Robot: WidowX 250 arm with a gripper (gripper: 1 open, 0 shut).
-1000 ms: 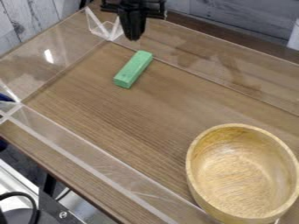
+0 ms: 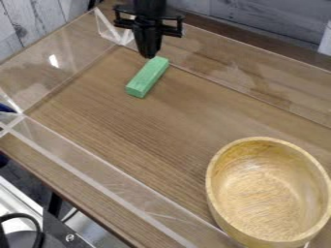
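My black gripper (image 2: 149,46) hangs at the top centre of the camera view, shut, with nothing seen between its fingers. Just below it a green oblong block (image 2: 147,77) lies flat on the wooden table, its long side running from lower left to upper right.
A large tan round bowl (image 2: 264,189) stands at the lower right. The middle and upper right of the wooden table (image 2: 155,155) are clear. Clear plastic edging runs along the left, and a black cable lies at the lower left corner.
My gripper has come down the view toward the green block. The block lies in the same place.
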